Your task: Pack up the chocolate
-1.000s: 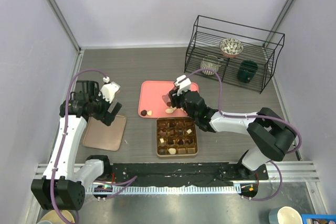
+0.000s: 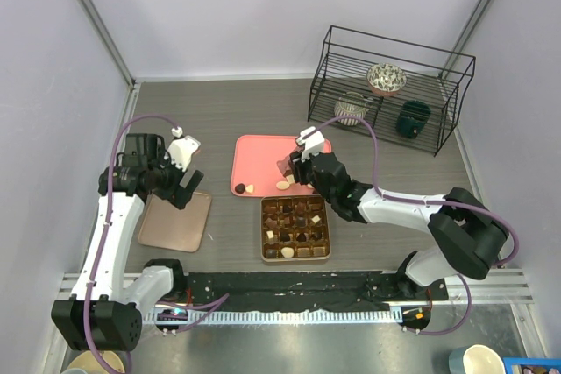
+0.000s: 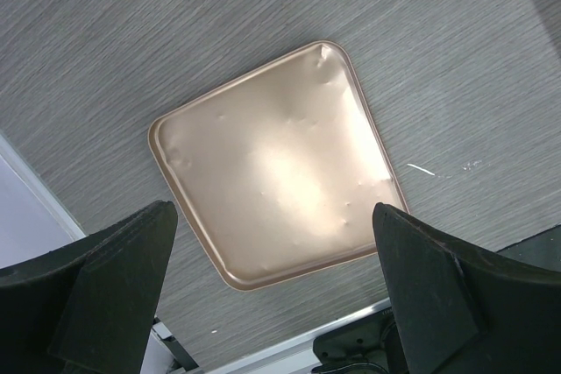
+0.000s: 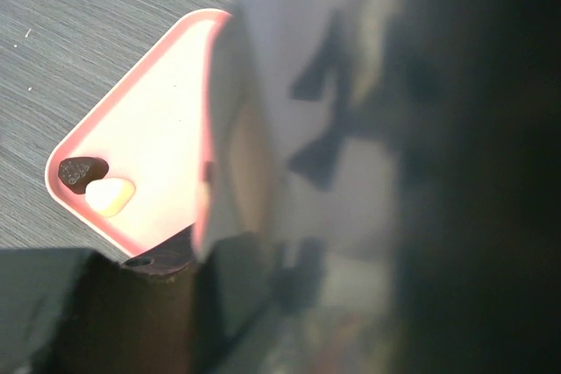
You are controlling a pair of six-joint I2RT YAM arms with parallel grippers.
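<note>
Chocolates lie on the pink tray [image 2: 252, 159]: a dark piece [image 4: 83, 172] and a cream piece [image 4: 110, 196] touch in one corner, and a pale oval piece [image 2: 282, 186] is near the front edge. In front stands the gold chocolate box [image 2: 266, 256], with pieces in several compartments. My right gripper [image 2: 287, 167] is over the tray's right part. A large blurred surface fills much of the right wrist view, hiding whatever is between the fingers. My left gripper is open and empty above the gold lid [image 3: 272, 155].
At the back right a black wire rack [image 2: 394, 76] holds a patterned bowl [image 2: 387, 78] and a dark green cup [image 2: 412, 118]. Bare table shows between the lid and the tray, and also behind the tray.
Over the last second my right gripper has shifted slightly to the right above the tray, with its arm. The left arm, lid and box have stayed put.
</note>
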